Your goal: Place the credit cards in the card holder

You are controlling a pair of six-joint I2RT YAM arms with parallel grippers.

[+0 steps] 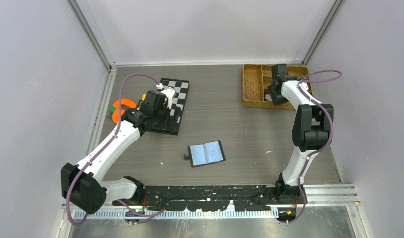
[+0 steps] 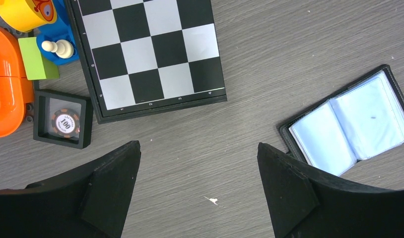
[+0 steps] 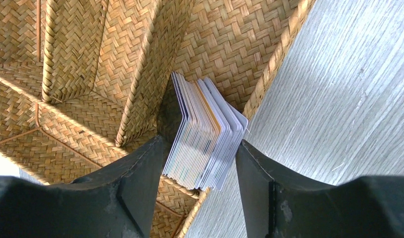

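In the right wrist view, a thick stack of cards (image 3: 200, 134) leans in a corner compartment of the woven basket (image 3: 269, 74), edges up, with a dark card on its left side. My right gripper straddles that stack, one finger on either side and close against it; whether they press on it cannot be told. The open card holder (image 1: 206, 153), black with clear sleeves, lies on the table at front centre. My left gripper is open and empty above bare table, with the card holder (image 2: 351, 121) to its right.
Below the left arm lies a chessboard (image 1: 179, 94). Beside it are orange toy pieces (image 2: 6, 84), a green block (image 2: 37, 58) and a small black tray (image 2: 39, 119) with a poker chip. The table's middle is clear.
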